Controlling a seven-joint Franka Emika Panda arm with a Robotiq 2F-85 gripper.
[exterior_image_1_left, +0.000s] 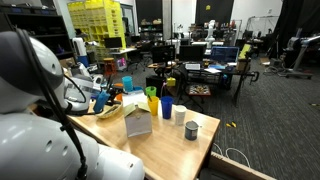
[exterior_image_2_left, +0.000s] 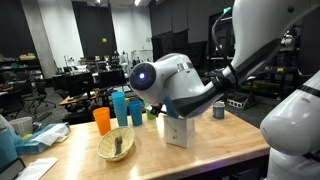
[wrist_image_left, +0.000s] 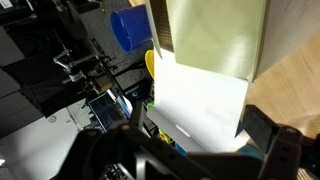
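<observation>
A white box-like object (exterior_image_1_left: 138, 121) with a peaked top stands on the wooden table in exterior view 1; exterior view 2 shows the same white box (exterior_image_2_left: 180, 132) just below and right of the arm. In the wrist view, my gripper has its dark fingers (wrist_image_left: 262, 128) spread wide apart, so it is open. Pale panels of the box (wrist_image_left: 213, 35) fill the upper middle there, and a white surface (wrist_image_left: 200, 95) shows beyond the gap. Nothing is visibly clamped. Both exterior views leave the fingertips too small or hidden to make out.
A wicker basket (exterior_image_2_left: 117, 145) holds a dark item. Orange cup (exterior_image_2_left: 102, 120), blue cup (exterior_image_2_left: 120, 105), yellow cup (exterior_image_1_left: 153, 104), blue cup (exterior_image_1_left: 167, 104), white cup (exterior_image_1_left: 180, 115) and grey can (exterior_image_1_left: 191, 130) stand around. The table's right front is bare.
</observation>
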